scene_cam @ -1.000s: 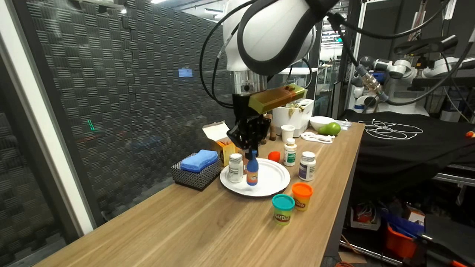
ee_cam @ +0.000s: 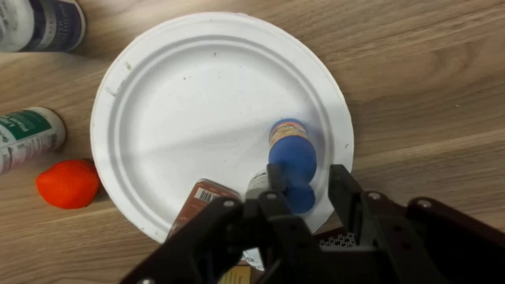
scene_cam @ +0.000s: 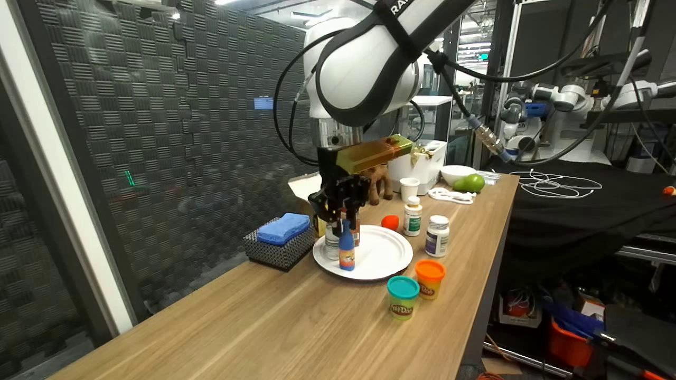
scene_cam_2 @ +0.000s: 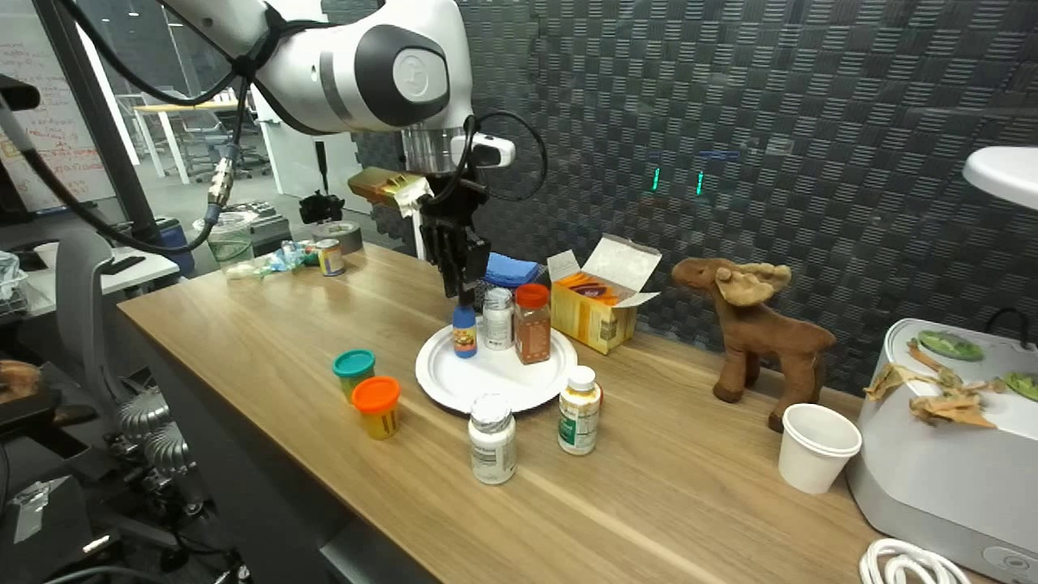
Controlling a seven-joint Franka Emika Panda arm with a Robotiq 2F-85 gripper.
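Note:
A small blue bottle (scene_cam: 346, 246) with a picture label stands upright on the white plate (scene_cam: 390, 259), close to its rim. In the wrist view my gripper is open around the bottle's neck and cap; a gap shows on the right, while the left finger (ee_cam: 275, 177) is right beside the bottle. Behind the bottle on the same plate stand a white pill bottle (scene_cam_2: 498, 319) and a red-capped spice jar (scene_cam_2: 532, 326). My gripper partly covers both of these in the wrist view.
Two pill bottles, one purple-labelled (scene_cam: 437, 236) and one green-labelled (scene_cam: 412, 216), stand beside the plate. Teal-lidded (scene_cam: 403, 297) and orange-lidded (scene_cam: 430, 278) tubs sit in front. An open yellow box (scene_cam_2: 594, 310) and a mesh box with blue cloth (scene_cam: 282, 231) flank the plate's far side.
In exterior view 1, my gripper and the blue bottle have shifted left and slightly toward the camera. The bottle now overlaps the front of the white pill bottle, and the fingers have opened around its neck.

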